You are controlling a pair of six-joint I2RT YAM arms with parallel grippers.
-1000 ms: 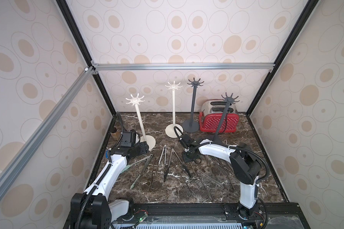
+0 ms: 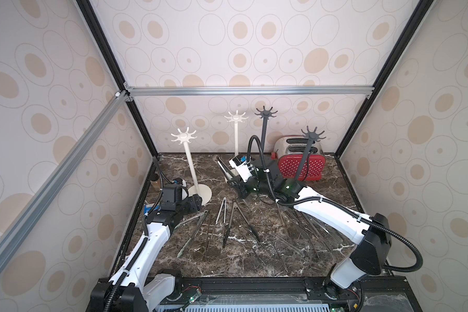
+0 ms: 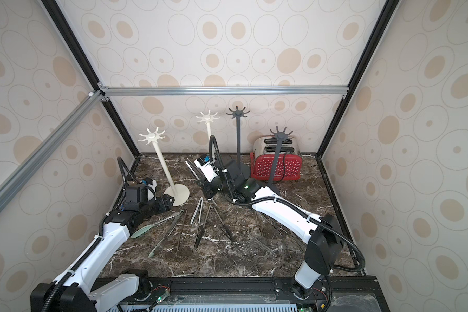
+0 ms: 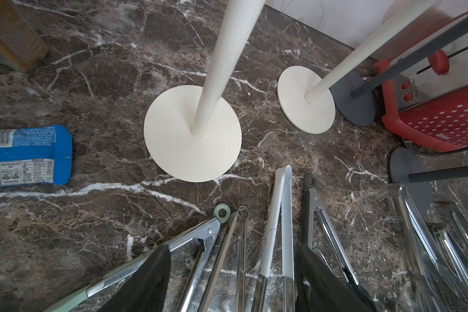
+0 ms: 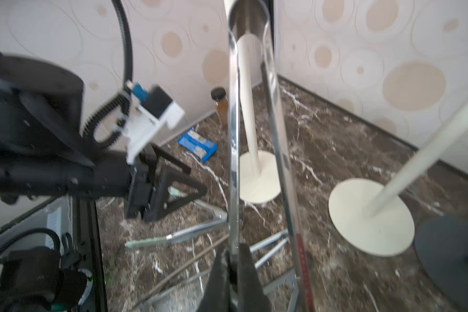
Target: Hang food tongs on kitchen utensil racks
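In the right wrist view my right gripper is shut on one leg of steel food tongs (image 5: 234, 135). Their bent end points up and the second leg spreads to the right. From the top left these tongs (image 2: 224, 169) hang in the air left of the right arm. Two white racks (image 2: 191, 165) (image 2: 236, 136) and two dark grey ones (image 2: 264, 130) (image 2: 303, 158) stand upright with bare hooks. My left gripper is open above the loose tongs, in front of the left white rack, nothing between its fingers.
Green-handled tongs (image 4: 127, 267), white tongs (image 4: 275, 218) and several others lie across the counter's front. A red toaster (image 2: 300, 163) fills the back right. A blue packet (image 4: 31, 156) and brown bottle (image 4: 10, 33) lie left of the white rack.
My right arm has risen and swung back and left from the counter, bringing steel tongs up into sight. The left arm has hardly moved.
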